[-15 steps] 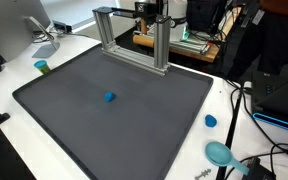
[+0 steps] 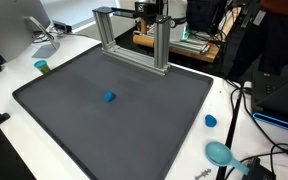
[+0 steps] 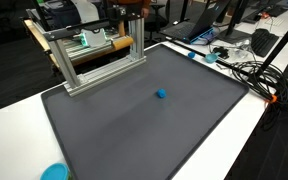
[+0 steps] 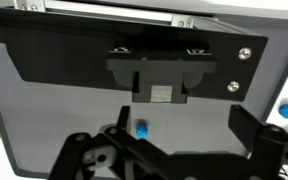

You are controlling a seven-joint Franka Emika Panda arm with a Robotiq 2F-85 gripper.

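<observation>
A small blue object [image 2: 110,96] lies on the dark grey board [image 2: 134,135], and the same blue object [image 3: 162,93] shows in exterior view 2. In the wrist view my gripper is open, its black fingers [image 4: 79,152] spread wide with nothing held. Beyond them is a black panel with a dark block [image 4: 162,75] bearing a pale label. The small blue object [image 4: 141,129] shows on the board below that panel, near the left finger. The gripper's fingertips are hard to make out in the exterior views.
A metal frame [image 2: 134,58] stands at the board's back edge. Right of the board are a round blue piece [image 2: 210,120], a turquoise scoop-like item [image 2: 222,155] and black cables. A green-banded jar [image 2: 42,67] stands left. Most of the board is clear.
</observation>
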